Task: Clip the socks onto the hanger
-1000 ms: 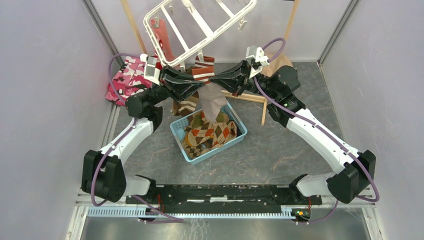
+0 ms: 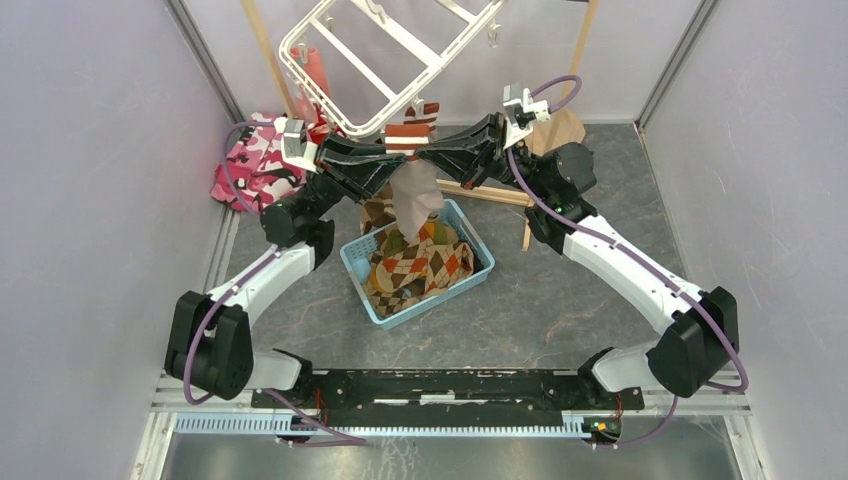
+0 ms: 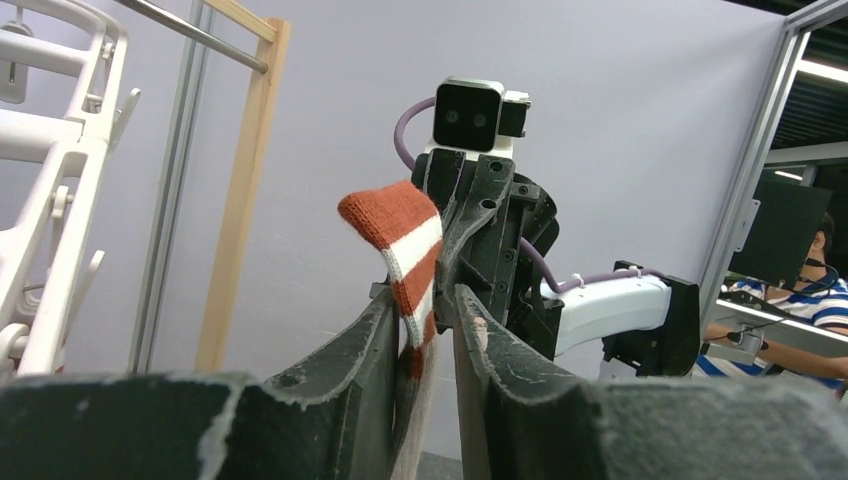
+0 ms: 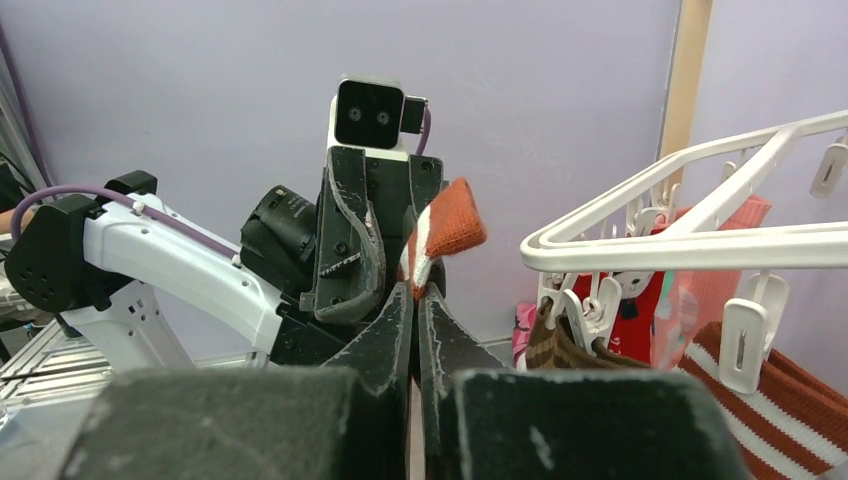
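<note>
An orange-and-white striped sock with a grey lower part (image 2: pixel 414 195) hangs upright between my grippers, below the front edge of the white clip hanger (image 2: pixel 437 62). In the right wrist view, my right gripper is shut on the sock, whose cuff sticks up above the fingertips. My left gripper is part open around the sock, its fingers apart. Other socks, including a striped one (image 4: pixel 760 410), hang beside it at the hanger's clips (image 4: pixel 742 340).
A blue basket (image 2: pixel 385 320) of patterned socks stands below. Pink camouflage cloth (image 2: pixel 245 170) lies at the back left. Wooden poles (image 3: pixel 250 180) stand behind the hanger. The floor at the right is fairly clear.
The hanger has shifted slightly down and left in the top view. Both grippers and the sock between them have moved slightly toward the back, staying close together.
</note>
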